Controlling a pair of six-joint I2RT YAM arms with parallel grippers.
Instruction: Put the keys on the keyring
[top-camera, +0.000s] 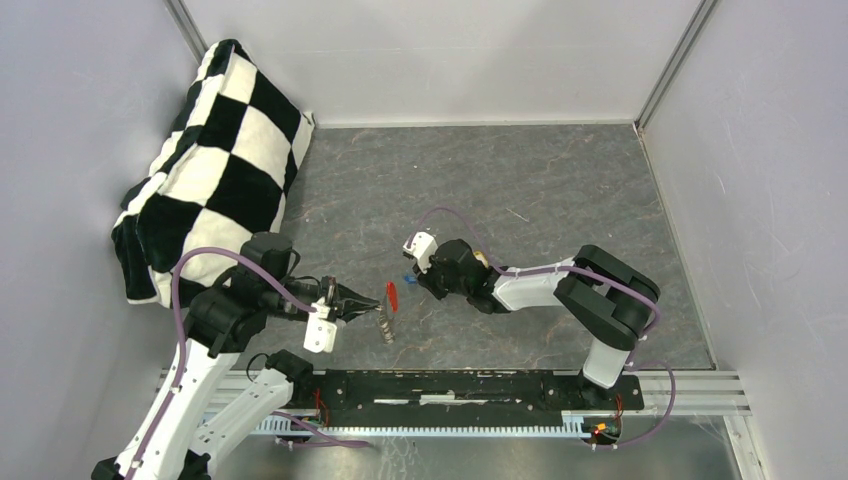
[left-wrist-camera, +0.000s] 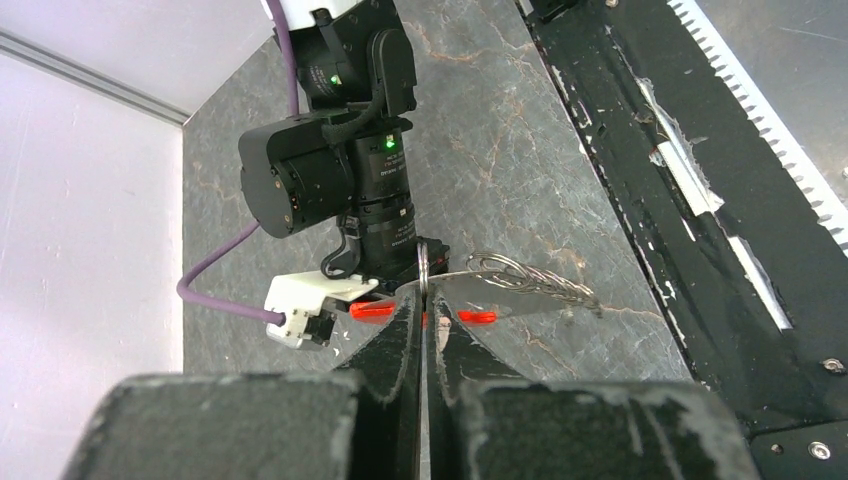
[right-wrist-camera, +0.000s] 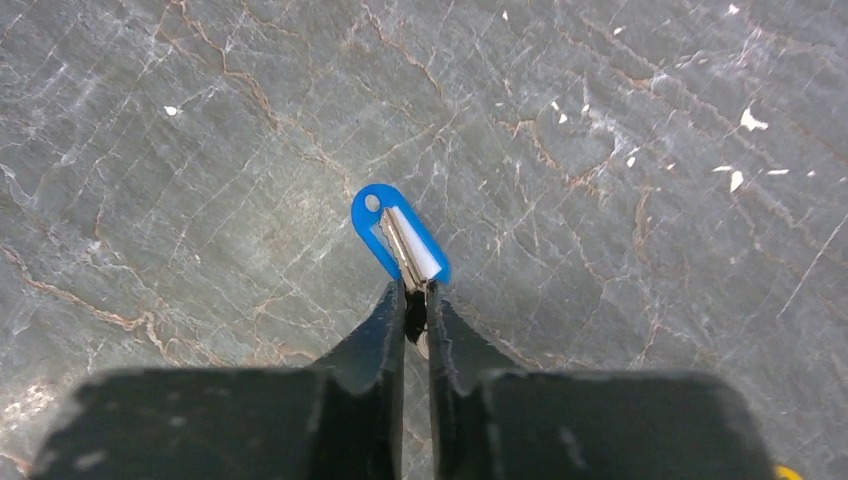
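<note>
My left gripper (top-camera: 378, 304) is shut on a thin metal keyring (left-wrist-camera: 423, 268), seen edge-on at its fingertips. From the ring hang a red tag (top-camera: 392, 296) and a coiled metal chain (top-camera: 384, 325), both clear of each other in the top view. In the right wrist view, a blue tag (right-wrist-camera: 432, 252) with a white face and a hole at its far end lies at my right gripper. A metal key (right-wrist-camera: 401, 240) extends over the tag from the narrow gap between the fingers. Whether they grip it cannot be told.
A checkered black-and-white cushion (top-camera: 215, 170) leans at the left wall. A small yellow thing (top-camera: 481, 259) lies beside the right arm. The grey floor (top-camera: 420, 165) is open toward the back wall, with scattered white flecks.
</note>
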